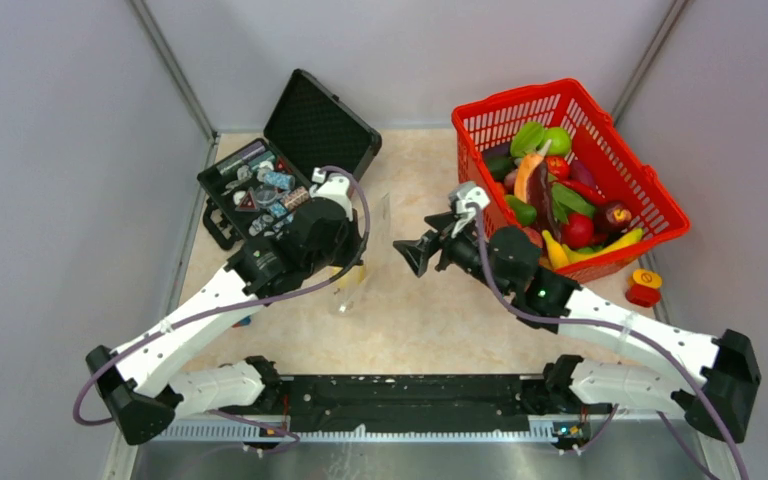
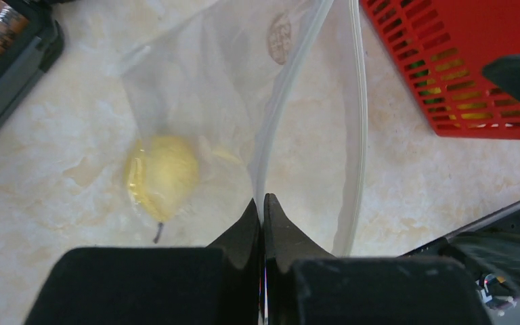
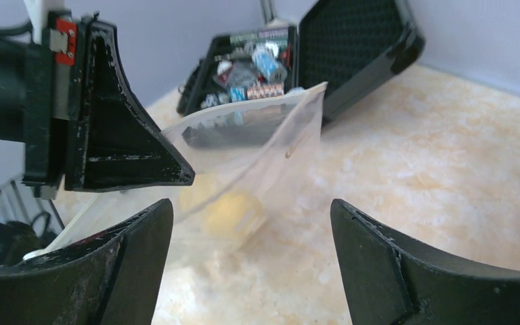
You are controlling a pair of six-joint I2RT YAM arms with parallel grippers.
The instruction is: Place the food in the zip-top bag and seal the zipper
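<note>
My left gripper is shut on the rim of a clear zip top bag [image 2: 311, 101], holding it up. Inside the bag's lower part lies a yellow food item [image 2: 162, 172] with a dark stem, visible through the plastic in both wrist views. My right gripper [image 1: 417, 247] stands open just right of the bag, nothing between its fingers; in the right wrist view the bag and the black body of the left gripper are ahead of it.
A red basket [image 1: 640, 190] of toy fruit and vegetables stands at the right. An open black case [image 1: 315, 125] of small items lies at the back left. The table [image 1: 430, 330] is clear at the front centre.
</note>
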